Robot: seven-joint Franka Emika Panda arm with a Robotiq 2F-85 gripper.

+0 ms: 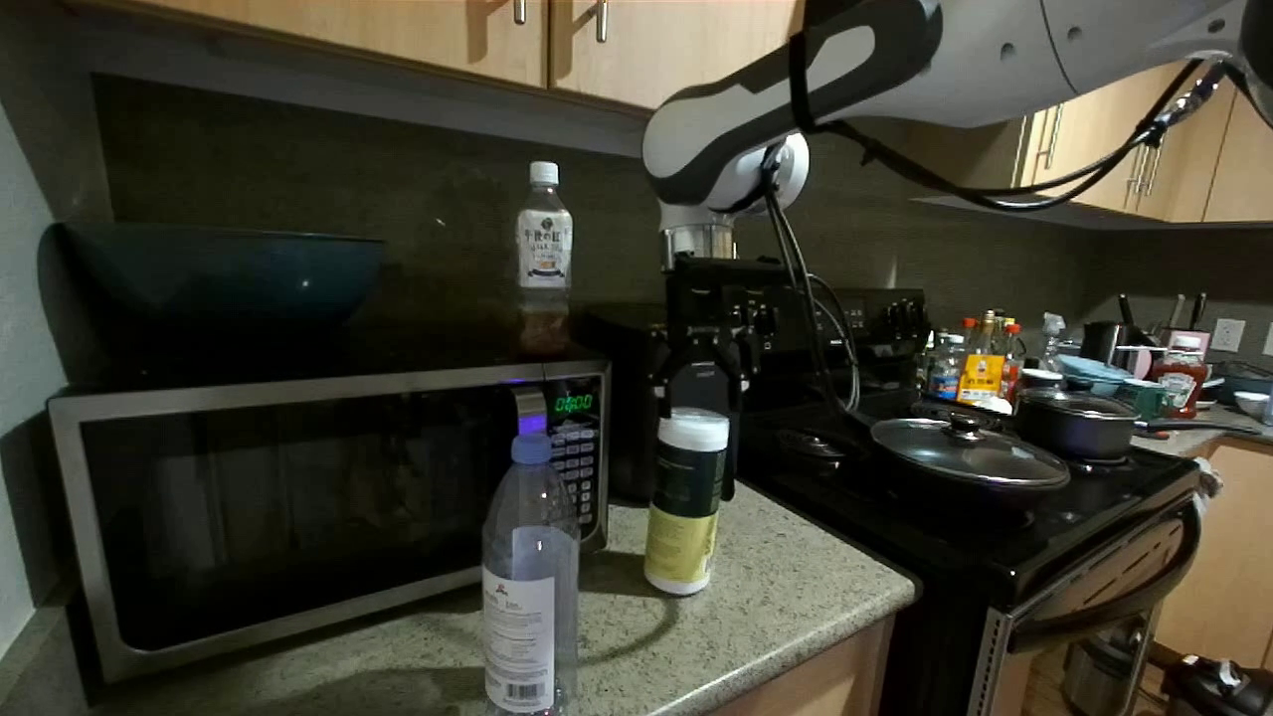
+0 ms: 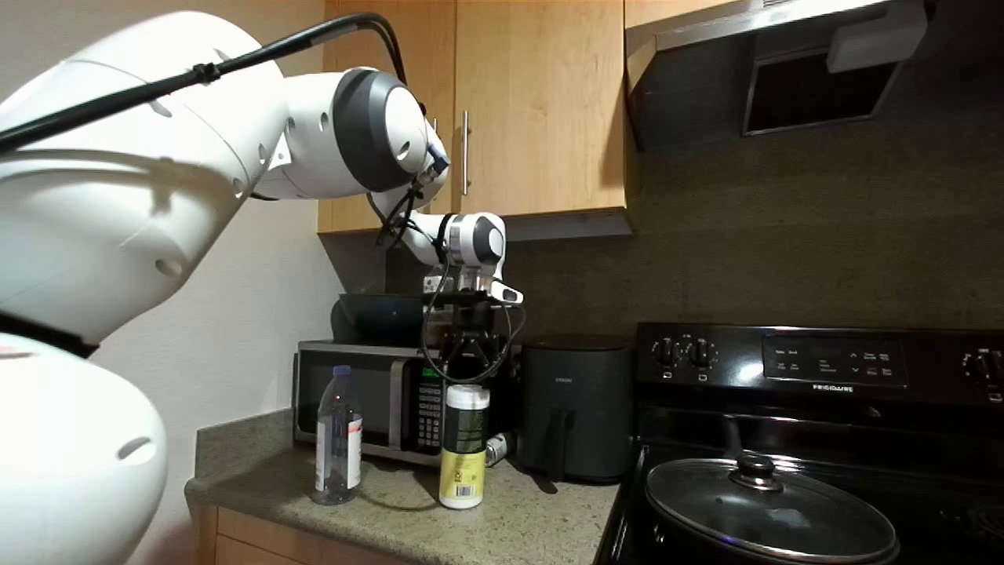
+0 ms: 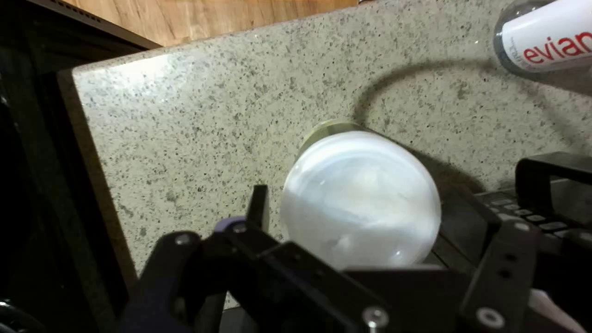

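A white-lidded canister with a dark upper label and a yellow lower one stands on the counter, leaning slightly. My gripper is open, pointing down at the canister's top. In the wrist view, the white lid fills the space between the spread fingers; whether either one touches it I cannot tell. The second exterior view shows the canister below the gripper, its base at the counter.
A clear bottle with a blue cap stands left of the canister, before the microwave. Behind is a black air fryer; the stove with a lidded pan lies to the right. Bare counter extends toward the front right edge.
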